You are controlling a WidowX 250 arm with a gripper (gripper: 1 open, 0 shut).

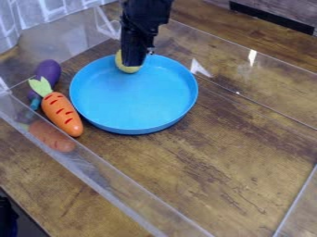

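My black gripper (136, 48) hangs over the back rim of a round blue plate (133, 102), just above a small yellow object (126, 63) lying on the plate's far part. The gripper's fingers overlap the top of the yellow object in this view; whether they touch it or how far open they are I cannot tell.
An orange toy carrot (61, 113) and a purple eggplant (46, 76) lie left of the plate on the wooden table (217, 176). Clear plastic walls cross the left and back. The table's right side is clear.
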